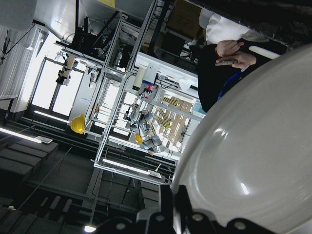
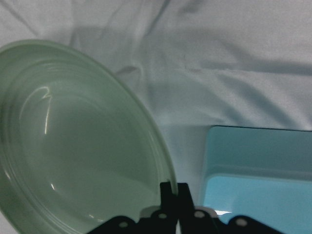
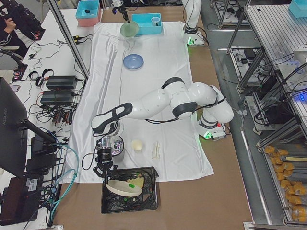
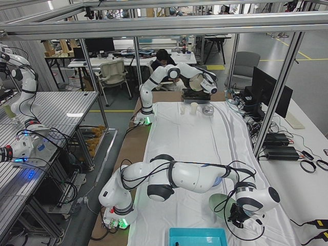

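Note:
My left gripper [image 3: 104, 173] is shut on the rim of a cream plate [image 1: 248, 151], held steeply tilted over a black crate [image 3: 129, 206] that holds a yellow piece [image 3: 138, 180] and green bits. My right gripper is shut on the rim of a green plate [image 2: 78, 136], beside a light blue bin [image 2: 258, 204].
A blue plate [image 3: 133, 61] lies on the white cloth. A cream cup [image 3: 137, 144], a pale slim item [image 3: 156, 151] and a silvery round object [image 3: 117, 146] sit near the crate. The cloth's middle is clear.

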